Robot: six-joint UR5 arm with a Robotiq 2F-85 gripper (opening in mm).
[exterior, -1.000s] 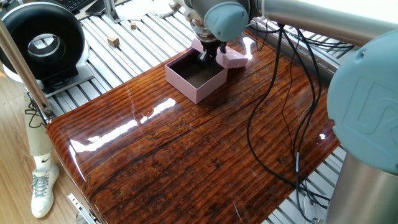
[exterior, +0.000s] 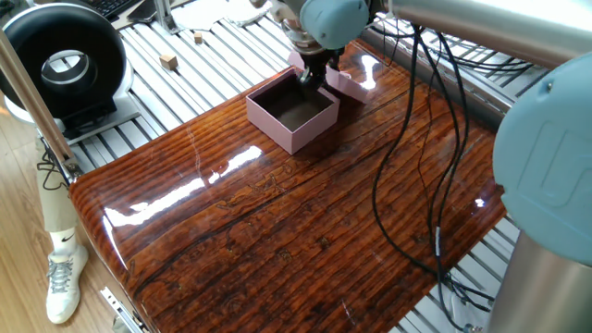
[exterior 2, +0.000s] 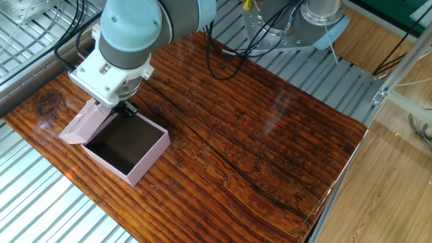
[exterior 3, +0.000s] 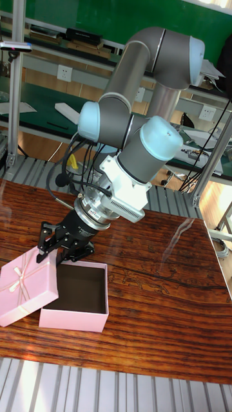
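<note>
A pink open box point(exterior 3: 74, 320) with a dark inside stands on the wooden table. Its pink lid point(exterior 3: 28, 285), with a ribbon bow, lies tilted against the box's side, left of it in exterior view 3. My gripper point(exterior 3: 53, 259) is low over the box's rear edge, beside the lid's upper corner. Its black fingers point(exterior 3: 46, 248) look spread, one by the lid and the other above the box. In exterior view 2 the arm's wrist partly hides the gripper point(exterior 2: 124, 109) by the lid point(exterior 2: 88, 123). The box point(exterior: 292, 129) looks empty.
Most of the glossy wooden table point(exterior 2: 229, 142) is clear. Black cables point(exterior: 393, 166) hang across it near the arm. Small wooden blocks point(exterior: 168, 62) and a black ring-shaped device point(exterior: 102, 60) stand beyond the table edge in exterior view 1.
The lid still lies tilted behind the box. My gripper and wrist have shifted slightly up and back. The box has stayed put.
</note>
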